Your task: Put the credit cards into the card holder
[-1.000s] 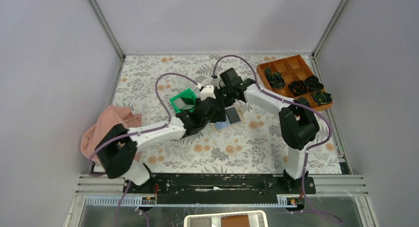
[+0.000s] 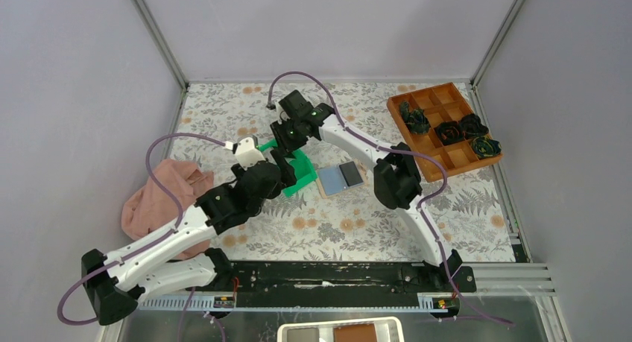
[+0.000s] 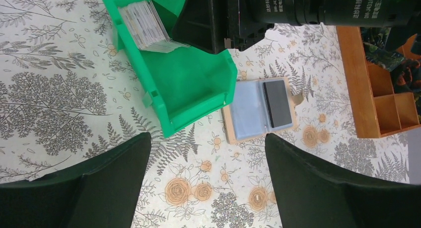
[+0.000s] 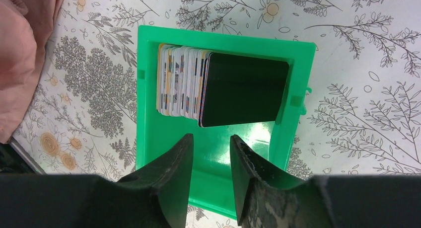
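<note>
A green bin (image 4: 223, 37) holds a stack of cards (image 4: 181, 81), a black card (image 4: 243, 89) facing up at one end. My right gripper hangs over the bin just beside the stack, fingers part open with nothing between them. My left gripper is open and empty, over the table beside the bin. A pale card holder (image 3: 246, 114) with a dark panel lies right of the bin.
A wooden divided tray (image 2: 436, 96) with dark coiled bundles stands at the back right. A pink cloth (image 2: 164, 200) lies at the left. The front middle of the table is clear.
Both arms have moved left from over the card holder; the right gripper is now over the green bin, and the left one has also come toward the front.
</note>
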